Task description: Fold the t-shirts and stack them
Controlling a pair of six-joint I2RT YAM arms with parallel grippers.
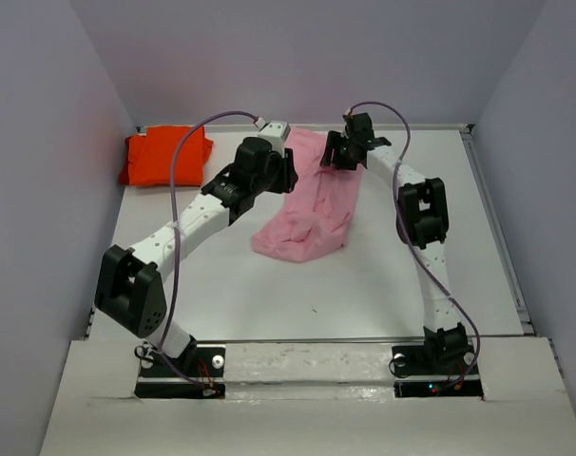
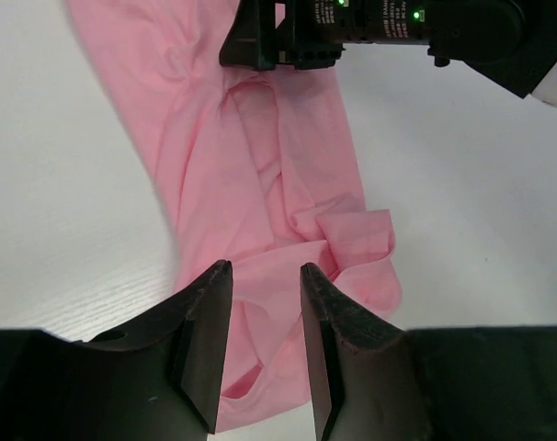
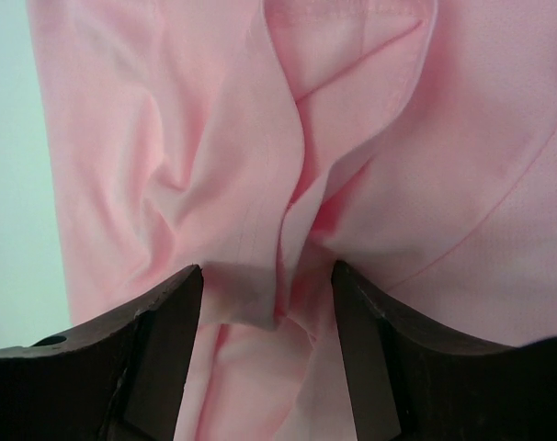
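A pink T-shirt (image 1: 302,228) lies rumpled and elongated at the middle and back of the table, bunched at its near end. My left gripper (image 1: 288,171) hovers beside it; in the left wrist view its fingers (image 2: 200,340) stand part open over the cloth, holding nothing visible. My right gripper (image 1: 334,150) is low over the shirt's upper part; in the right wrist view its fingers (image 3: 141,358) are apart above a rumpled fold, with cloth visible between them.
A folded red-orange stack (image 1: 164,155) lies at the back left. The white table (image 1: 445,294) is bare at the front and right. Grey walls stand at both sides and the back.
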